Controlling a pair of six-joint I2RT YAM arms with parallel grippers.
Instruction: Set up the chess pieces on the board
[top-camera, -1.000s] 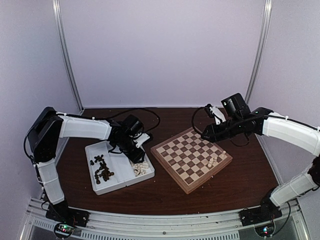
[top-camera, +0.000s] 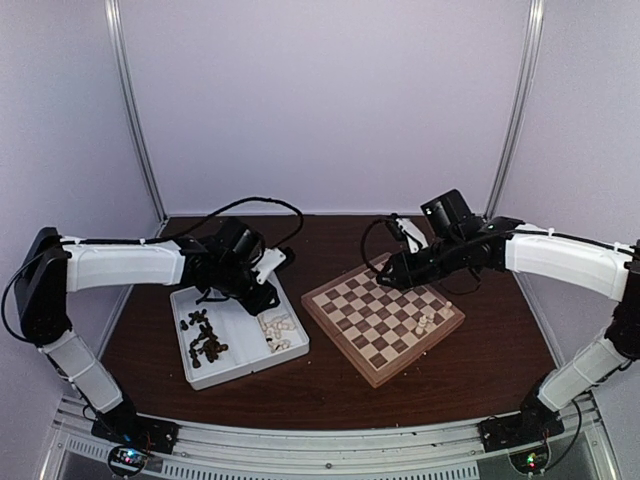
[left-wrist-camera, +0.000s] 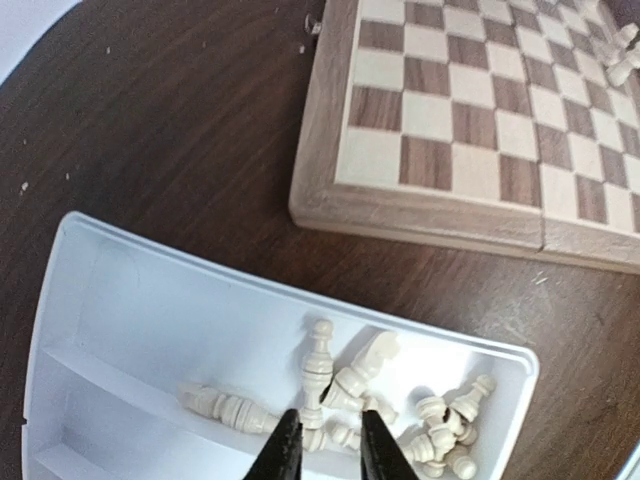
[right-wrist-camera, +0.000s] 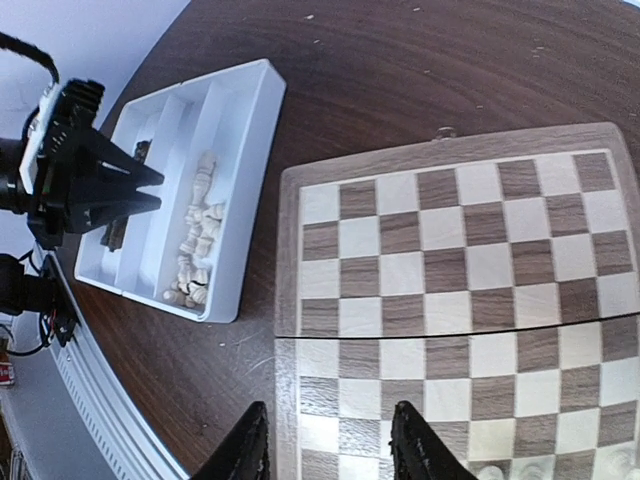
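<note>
The white tray (top-camera: 240, 360) holds dark pieces (top-camera: 208, 344) and white pieces (left-wrist-camera: 240, 414). My left gripper is above the white pieces; whether anything is between its fingers is unclear against the pieces behind. The chessboard (top-camera: 370, 320) is to the right, with a few white pieces (top-camera: 423, 322) on its right part. My right gripper hangs open above the board, nothing seen between its fingers.
Bare dark tabletop (top-camera: 470, 370) surrounds tray and board, with a narrow strip between them. Walls enclose the back and sides.
The left arm has lifted and moved left from low over the white pieces. The right arm has shifted left and slightly up over the board.
</note>
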